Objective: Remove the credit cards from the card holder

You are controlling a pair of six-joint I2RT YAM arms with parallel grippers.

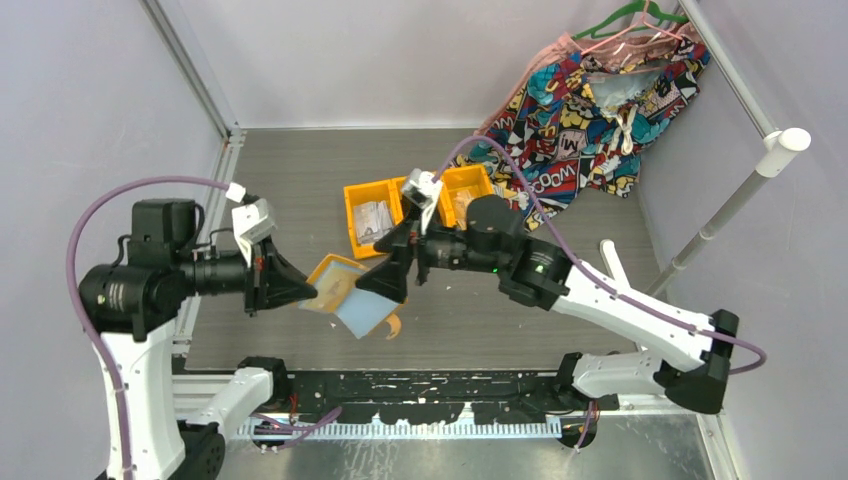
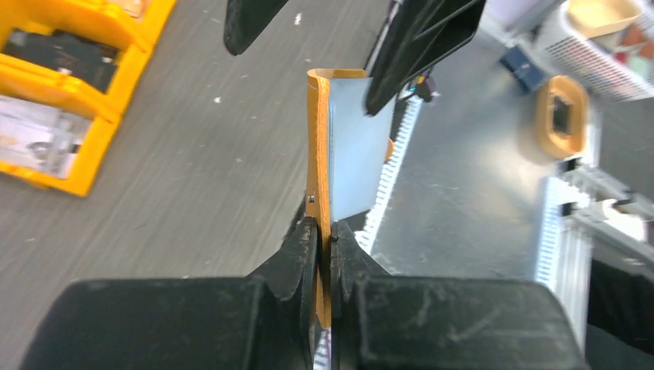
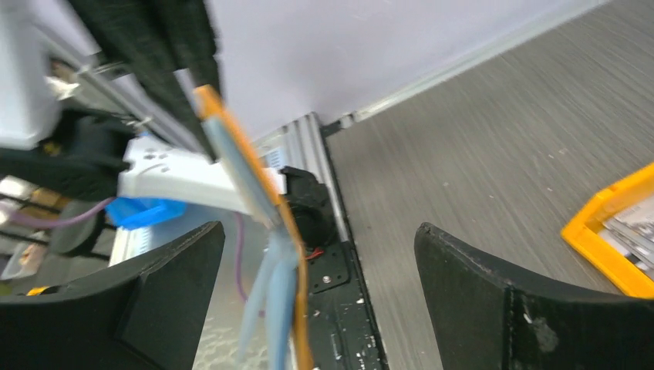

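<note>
The card holder point(image 1: 357, 308), orange-edged with pale blue sleeves, is held in the air at the centre by my left gripper point(image 1: 308, 290). In the left wrist view my left fingers point(image 2: 285, 285) are shut on its orange edge; the holder point(image 2: 351, 146) stands upright there. My right gripper point(image 1: 378, 265) is open at the holder's right part, with the holder's edge between its fingers. In the right wrist view the holder point(image 3: 254, 177) is seen edge-on, blurred, between the open fingers. Whether cards are inside is unclear.
Yellow bins point(image 1: 360, 245) with small items stand behind the holder. A patterned garment point(image 1: 560, 160) hangs at the back right. The grey floor around the holder is clear. A metal rail point(image 1: 390, 425) runs along the front edge.
</note>
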